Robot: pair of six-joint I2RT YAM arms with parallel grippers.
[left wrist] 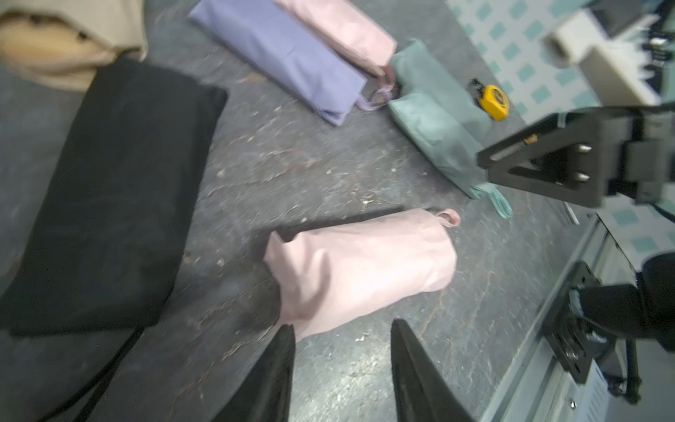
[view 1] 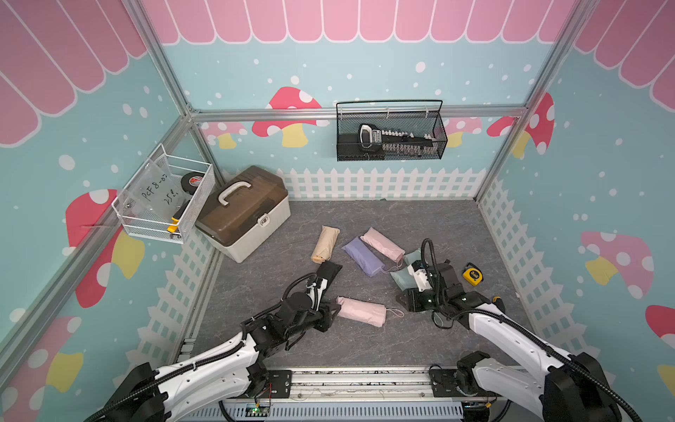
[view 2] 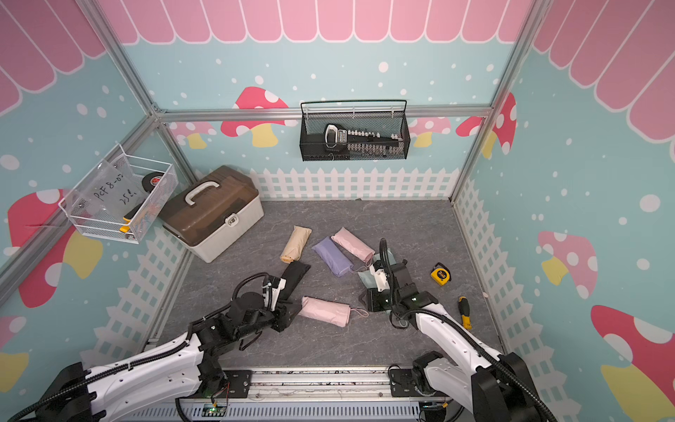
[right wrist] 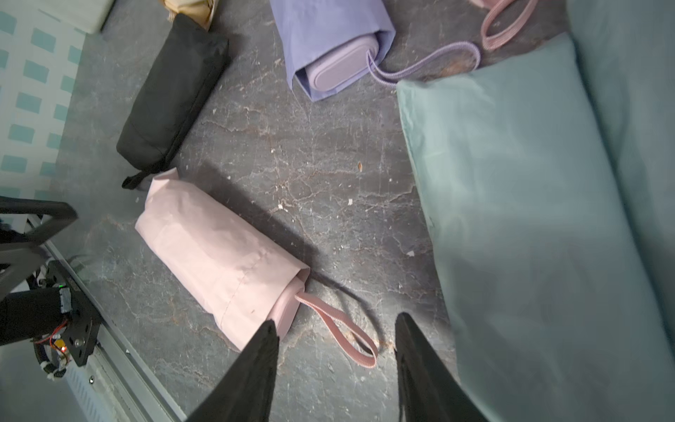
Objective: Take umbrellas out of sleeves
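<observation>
A pink sleeved umbrella (view 1: 360, 311) lies at the front centre, between the grippers. My left gripper is beside its closed end; its fingertips show apart, and whether anything is between them is unclear. My right gripper is open over the strap end, where the pink handle (right wrist: 284, 309) peeks out. Behind lie sleeved umbrellas in black (right wrist: 172, 91), tan (view 1: 325, 243), lilac (view 1: 362, 256) and pink (view 1: 381, 242). A teal sleeve or umbrella (right wrist: 513, 211) lies by my right gripper, partly hidden in the top views.
A toolbox (view 1: 242, 218) stands at the back left under a white wire basket (view 1: 163, 197). A black mesh basket (view 1: 391, 133) hangs on the back wall. A tape measure (view 2: 440, 273) and yellow-handled tool (view 2: 464, 313) lie at right. Bare floor shows at the back right.
</observation>
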